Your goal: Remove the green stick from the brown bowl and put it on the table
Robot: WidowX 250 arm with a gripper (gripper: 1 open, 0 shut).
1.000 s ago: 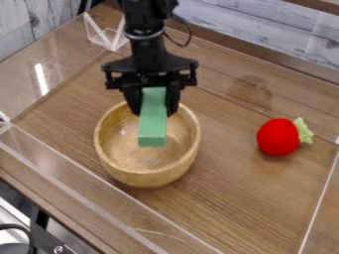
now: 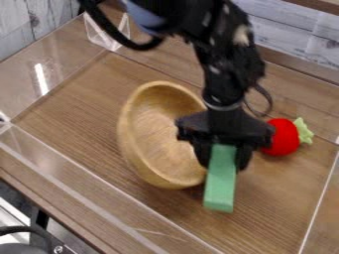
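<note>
The green stick (image 2: 221, 184) hangs down from my gripper (image 2: 221, 144), which is shut on its upper end. It is outside the brown bowl (image 2: 137, 147), just off the bowl's right front side. Whether the stick's lower end touches the table (image 2: 159, 213) or is held above it, I cannot tell. The bowl stands to the left of the gripper, and its right part is hidden behind the arm.
A red tomato-like thing (image 2: 282, 139) with a green top lies close to the gripper's right. Bare table extends in front and on the far left. A clear plastic piece (image 2: 106, 32) sits at the back left, and dark cables (image 2: 24, 238) are at the lower left.
The arm has swung right and forward with the green stick, from over the bowl to beside it. The bowl appears tilted or shifted slightly; the red thing has stayed in place.
</note>
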